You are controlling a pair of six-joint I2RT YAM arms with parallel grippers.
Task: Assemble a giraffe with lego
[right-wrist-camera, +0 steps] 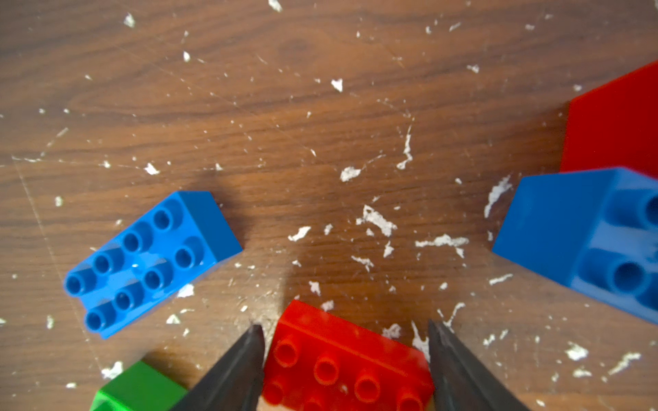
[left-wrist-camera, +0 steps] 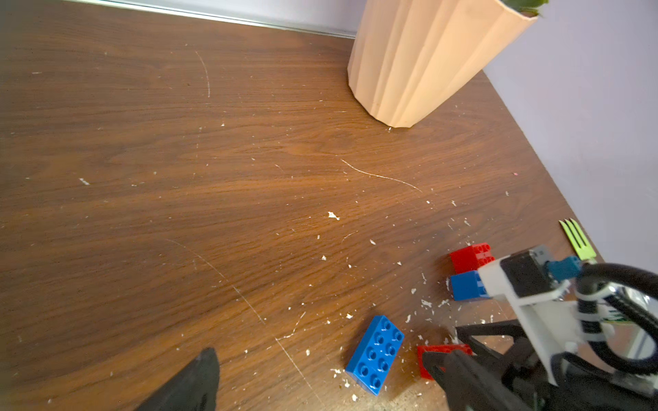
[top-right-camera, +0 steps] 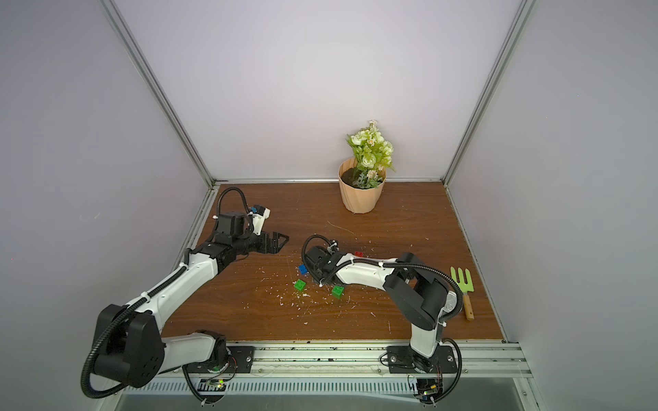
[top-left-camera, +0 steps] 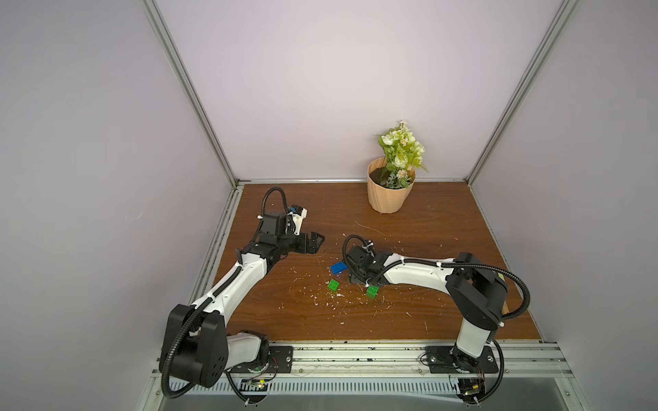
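My right gripper is low over a red brick (right-wrist-camera: 329, 335), one finger either side of it; whether it grips is unclear. A flat blue brick (right-wrist-camera: 147, 260) lies to its left, a green brick (right-wrist-camera: 137, 390) at lower left. At right, another blue brick (right-wrist-camera: 562, 226) sits against a red brick (right-wrist-camera: 610, 123). Two green bricks, the left one (top-left-camera: 333, 285) and the right one (top-left-camera: 372, 291), show in the top views. My left gripper (top-left-camera: 312, 243) stands open above the table, left of the bricks, with nothing between its fingers.
A potted plant (top-left-camera: 387, 195) stands at the back right. A green fork with a wooden handle (top-right-camera: 467, 301) lies at the right edge. Pale scraps litter the middle of the table (top-left-camera: 315, 308). The back left is clear.
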